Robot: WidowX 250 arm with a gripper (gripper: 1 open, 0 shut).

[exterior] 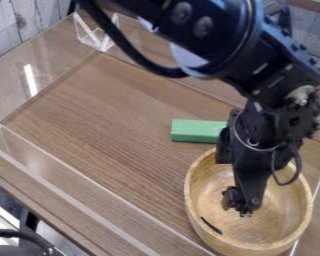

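My gripper (pixel 240 188) reaches down from the upper right into a light wooden bowl (pixel 210 225), its fingertips inside the bowl over the bottom. The gripper is open; I cannot make out anything held. A small dark elongated mark or item lies on the bowl's floor at the lower left. A green block (pixel 196 130) lies on the table behind the bowl, partly hidden by my gripper.
The wooden table (pixel 96 120) is clear to the left. Clear plastic edging runs along the left side, and a dark cable is at the bottom left corner. My arm covers much of the upper right.
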